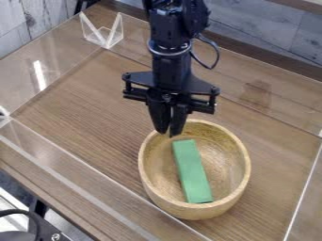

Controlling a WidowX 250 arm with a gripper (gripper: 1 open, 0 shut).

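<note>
My dark gripper [169, 115] hangs above the back rim of a round tan bowl [232, 184], its fingers pointing down toward the rim. A flat green block [193, 171] lies inside the bowl, in front of the fingers and below them. Whether the fingers are open or shut is hard to tell from this view.
The wooden tabletop [82, 122] is clear to the left and right of the bowl. A clear V-shaped plastic piece [104, 33] stands at the back left near a grey wall. A dark cable lies at the lower left corner.
</note>
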